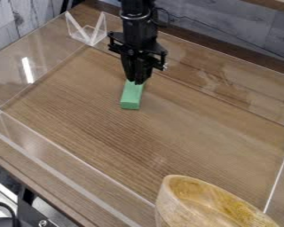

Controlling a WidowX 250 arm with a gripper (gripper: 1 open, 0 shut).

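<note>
My black gripper [138, 64] hangs from the top centre of the camera view, low over the wooden table. A flat green rectangular object [131, 96] lies on the table just below it, its upper end close to or under the fingers. Whether the fingers hold it, or are open or shut, is hard to make out.
A large pale yellow bowl-like object [201, 202] sits at the front right. Clear plastic pieces stand at the back left, near the wall [233, 40]. The middle and right of the wooden table [192, 133] are otherwise clear.
</note>
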